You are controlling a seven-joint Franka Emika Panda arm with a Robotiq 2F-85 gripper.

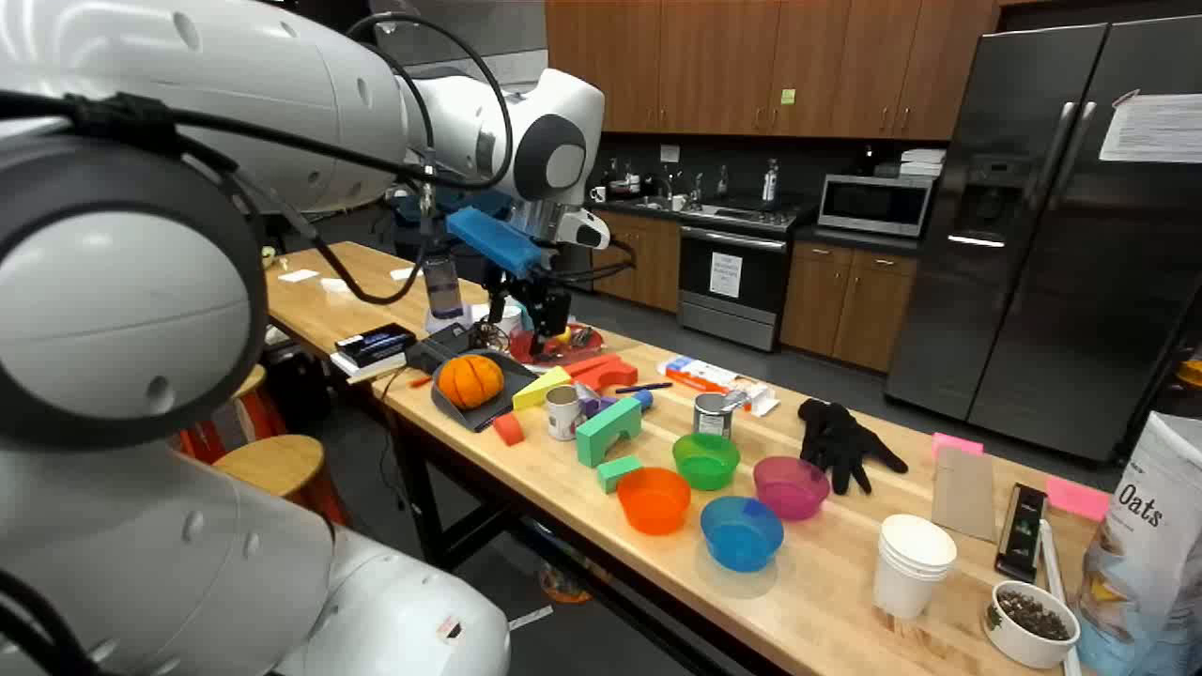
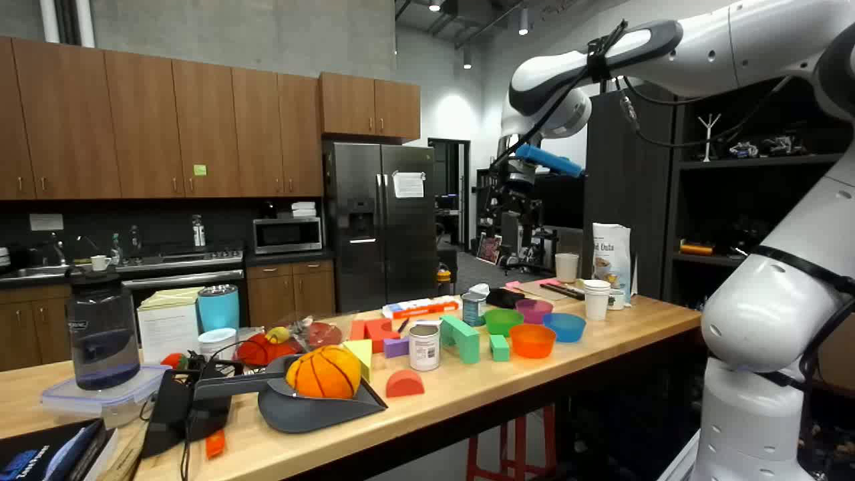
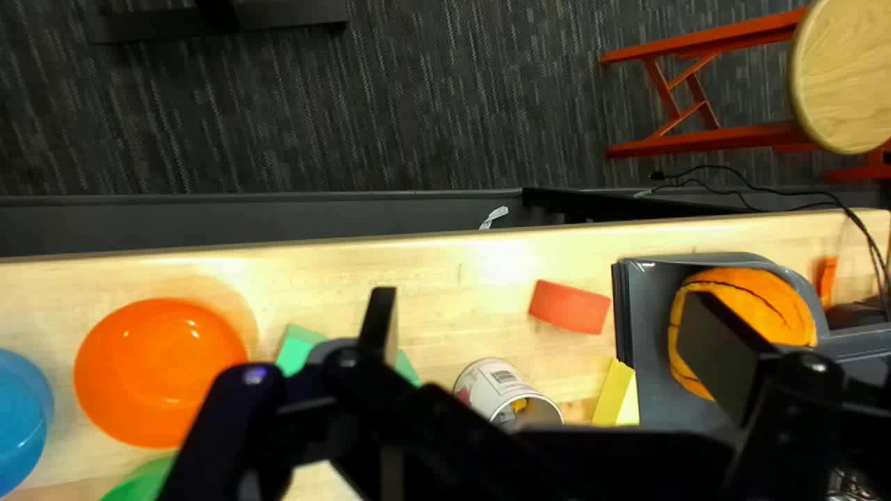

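High over the wooden table, my gripper points down with its fingers spread wide and nothing between them. In the wrist view a red curved block lies on the table below the gap. An empty-looking can stands upright near it, with something yellow inside. The orange plush ball rests in a dark grey dustpan; in the wrist view one finger partly covers the ball. Green blocks and an orange bowl lie on the other side of the can.
Blue bowl, pink bowl and green bowl cluster by the orange one. A black glove, stacked white cups and an oats bag fill one end. A tall bottle stands at the other.
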